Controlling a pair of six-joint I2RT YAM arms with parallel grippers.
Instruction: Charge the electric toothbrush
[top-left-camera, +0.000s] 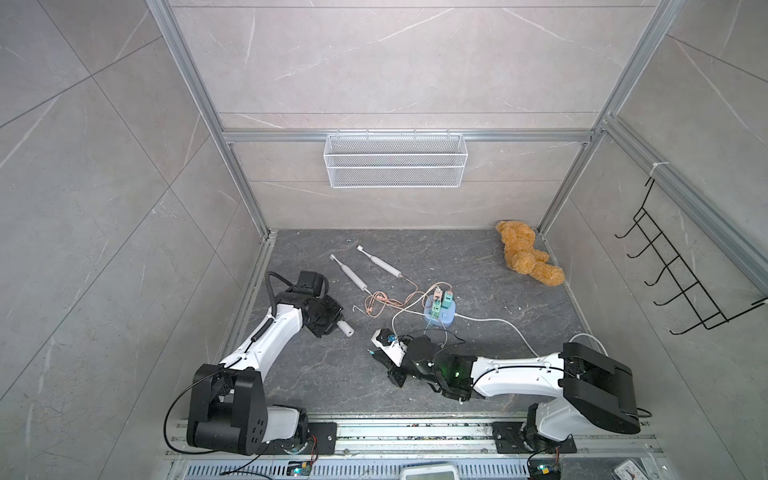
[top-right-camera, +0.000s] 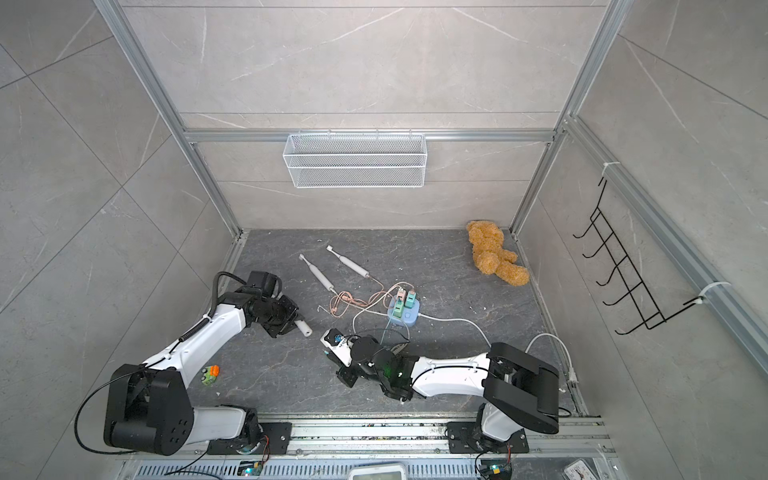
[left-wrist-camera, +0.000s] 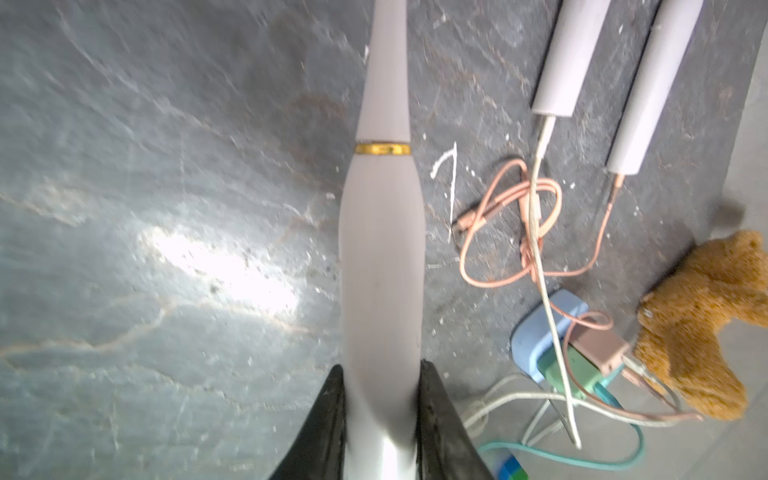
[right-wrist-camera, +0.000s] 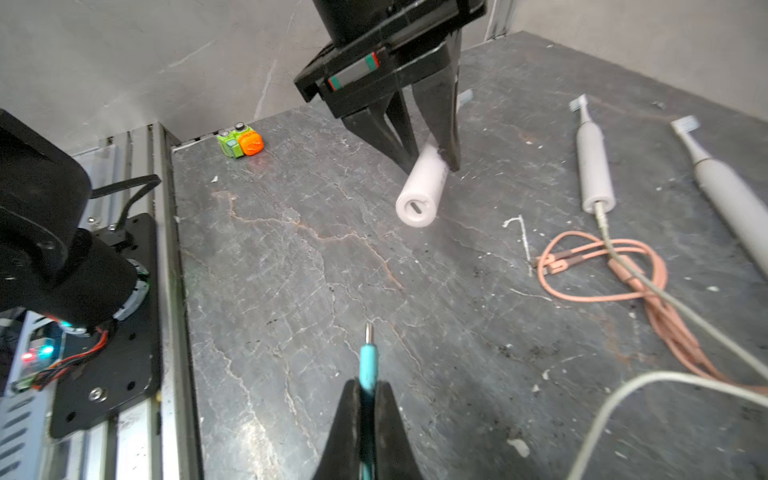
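My left gripper is shut on a white electric toothbrush with a gold band; its bottom end with a slot faces my right gripper. My right gripper is shut on a teal plug, metal tip outward, a little below and in front of that end, apart from it. Two other toothbrushes lie at the back with cables attached. A blue power strip holds pink and green adapters.
A teddy bear lies back right. Loose cables cross the middle. A small green-orange toy lies at the left edge. A mesh basket and a hook rack hang on the walls.
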